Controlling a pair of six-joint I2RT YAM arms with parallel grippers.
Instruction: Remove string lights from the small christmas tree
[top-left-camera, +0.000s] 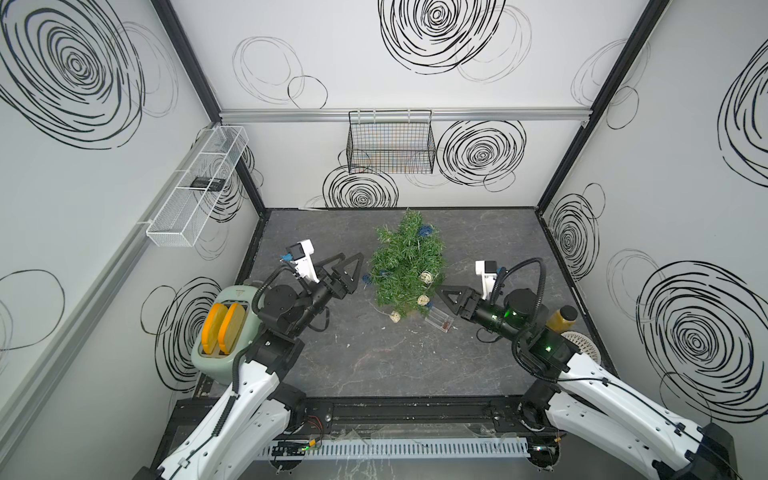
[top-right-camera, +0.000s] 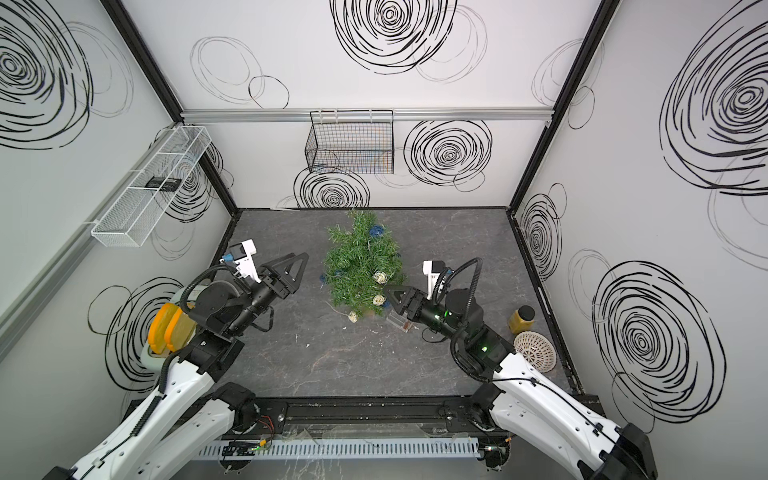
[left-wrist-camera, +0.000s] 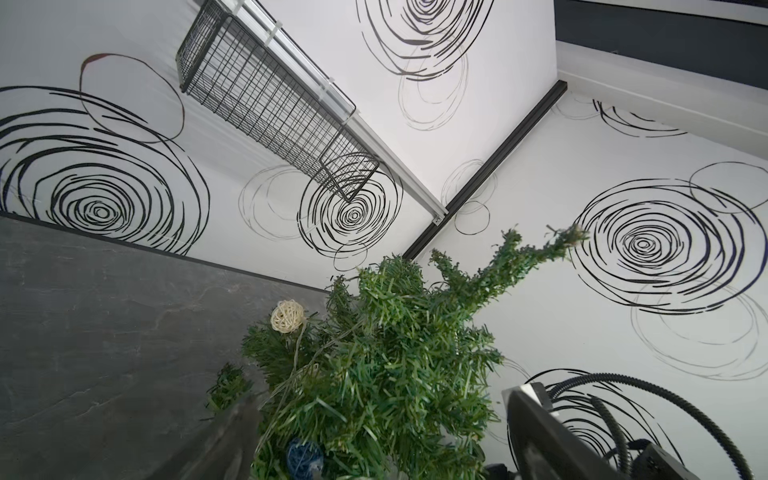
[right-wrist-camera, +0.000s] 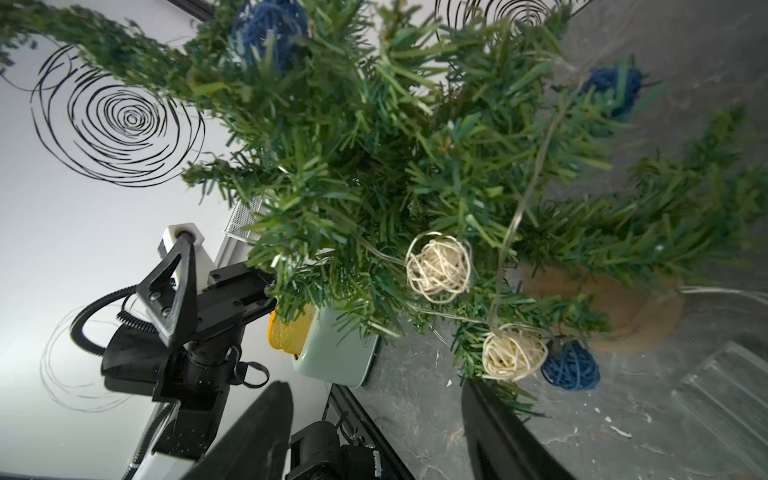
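Observation:
The small Christmas tree stands mid-table, with thin wire strung through its branches. Cream woven balls and blue ones sit among the greenery. My left gripper is open, just left of the tree, nothing between its fingers. My right gripper is at the tree's lower right, its fingers apart in the right wrist view, just short of the lower balls, with nothing held.
A clear container lies by the tree's base. A green toaster is at left. A jar and round woven basket are at right. Wire baskets hang on the walls.

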